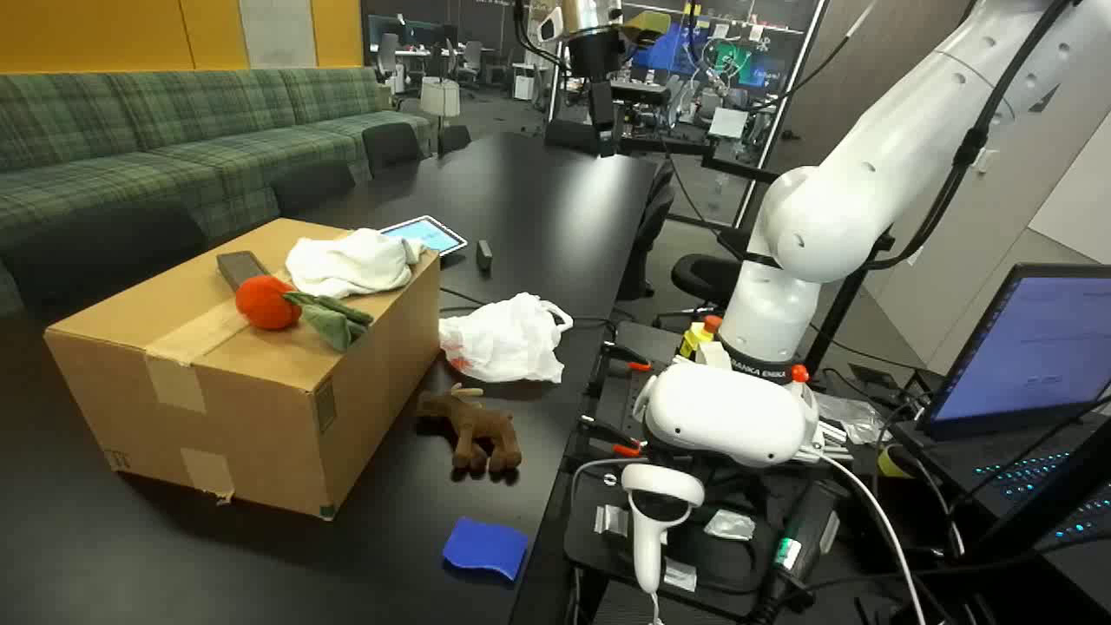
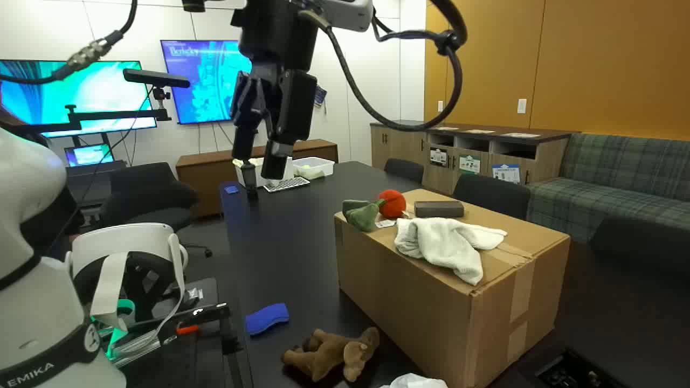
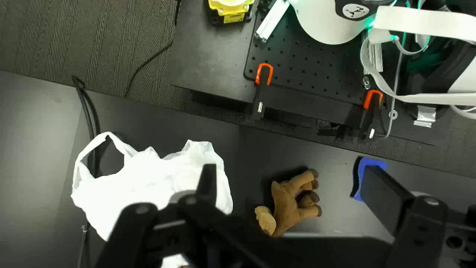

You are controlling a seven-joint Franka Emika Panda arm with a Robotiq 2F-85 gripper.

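Observation:
My gripper (image 2: 261,155) is high above the table, its fingers spread and nothing between them. In the wrist view the open gripper looks down on a brown plush animal (image 3: 288,203), which lies on its side on the table well below. A white plastic bag (image 3: 147,183) is to the left, partly behind one finger. A blue item (image 3: 369,167) lies to the right, partly covered by the other finger. On the cardboard box (image 1: 208,406) rest a white cloth (image 1: 351,262), a red round plush (image 1: 267,303), a green soft piece (image 1: 335,319) and a dark grey block (image 1: 240,267).
The tall box takes up much of the black table (image 1: 500,219). Beside the table's edge, a side cart (image 3: 209,58) carries a white headset (image 1: 726,411), a controller (image 1: 658,510) and clamps. A tablet (image 1: 427,234) and small dark block (image 1: 484,256) lie beyond the box. The far table is largely clear.

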